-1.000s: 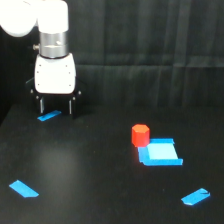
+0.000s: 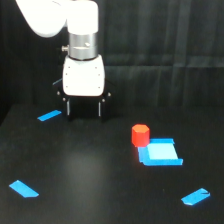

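Observation:
A white robot arm hangs at the upper left with its dark gripper [image 2: 83,105] low over the back of the table, fingers apart and nothing visible between them. A red hexagonal block [image 2: 140,135] sits right of it, at the back left corner of a blue-taped square [image 2: 173,160] with a pale centre.
Blue tape strips lie at the back left [image 2: 49,115], front left [image 2: 24,189] and front right [image 2: 196,197]. The dark table [image 2: 110,180] is clear in the middle; black curtain stands behind.
The arm and gripper have moved right, uncovering more of the back-left tape strip. The red block is unmoved.

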